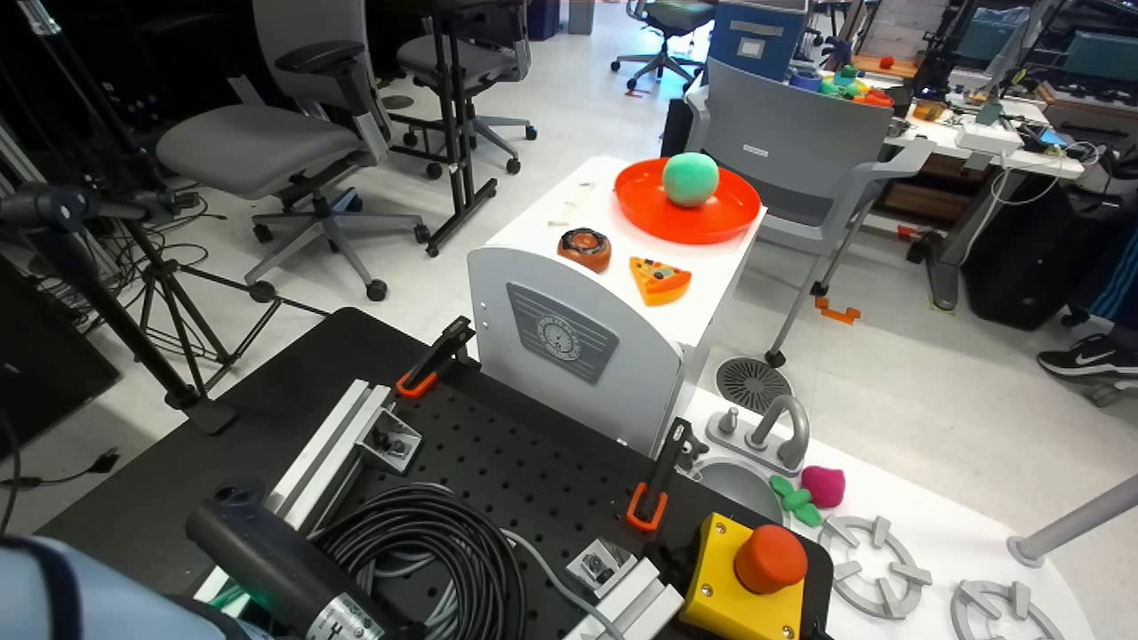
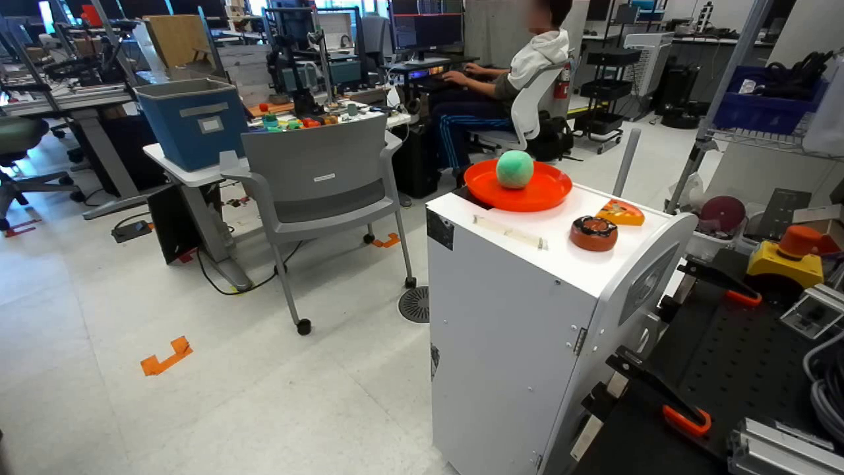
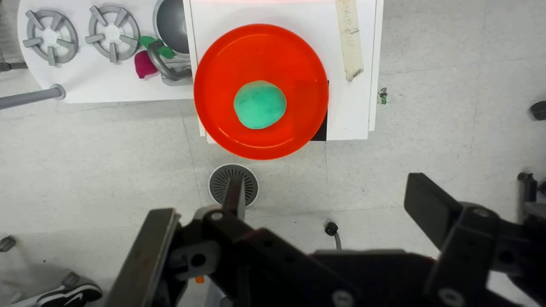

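Note:
A green ball [image 3: 259, 105] rests in the round red-orange plate [image 3: 302, 61], which sits on top of the white cabinet [image 2: 506, 277]. Nearer the cabinet's grey panel lie a brown toy donut [image 1: 584, 249] and an orange toy pizza slice [image 1: 661, 281]. My gripper appears only in the wrist view, its fingers spread wide apart with just floor visible between them. In that view the plate is beyond the fingertips, and nothing touches the ball. Neither exterior view includes the gripper.
A toy counter with a sink [image 1: 736, 485], faucet [image 1: 787, 432] and burners [image 1: 877, 565] adjoins the cabinet. On it lies a pink and green toy [image 1: 822, 486]. A grey chair [image 2: 324, 174] stands close behind. The black pegboard table [image 1: 512, 427] carries clamps, cables and a red-topped yellow button [image 1: 747, 576].

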